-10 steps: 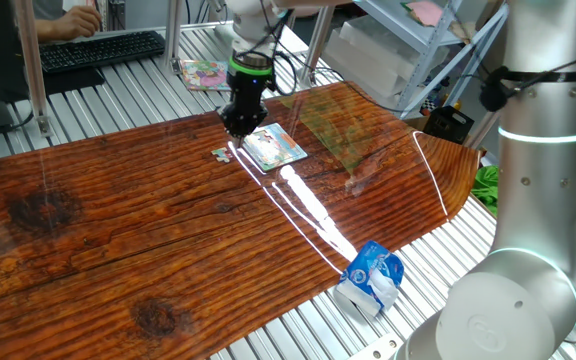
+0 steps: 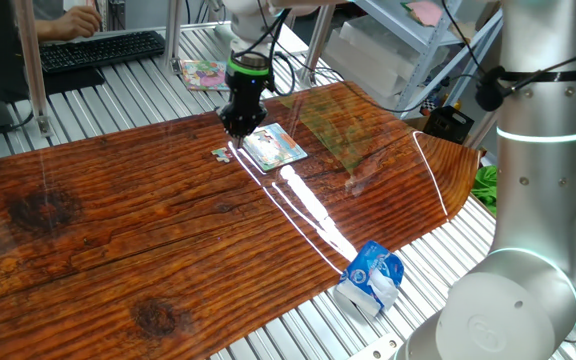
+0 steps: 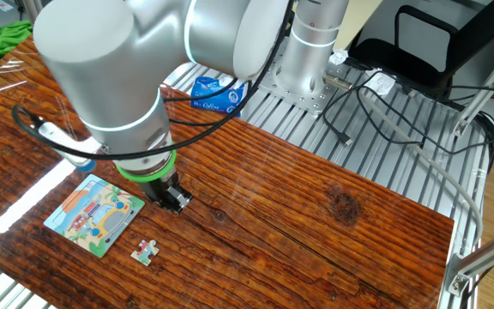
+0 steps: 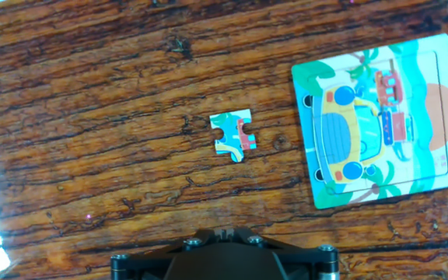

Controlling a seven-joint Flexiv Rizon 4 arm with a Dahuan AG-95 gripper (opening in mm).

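A small loose jigsaw piece point(image 4: 233, 134) with green, blue and red print lies flat on the wooden tabletop. Beside it, and apart from it, sits a square picture puzzle point(image 4: 341, 128) with a yellow car on a beach; its right part shows a plain orange patch. In exterior view 2 the loose piece point(image 3: 145, 251) is nearer the camera than the puzzle point(image 3: 95, 215). Black and pointing down, my gripper point(image 3: 178, 200) hangs above the table close to both. At the bottom of the wrist view the gripper appears shut, its fingers together at the middle, nothing visible between them.
A blue and white packet point(image 2: 371, 278) lies at the table's edge near the robot base. Another colourful board point(image 2: 204, 75) rests on the metal slats beyond the wood. A keyboard point(image 2: 104, 52) and a person's hand point(image 2: 69, 22) are farther back. Most of the wooden surface is bare.
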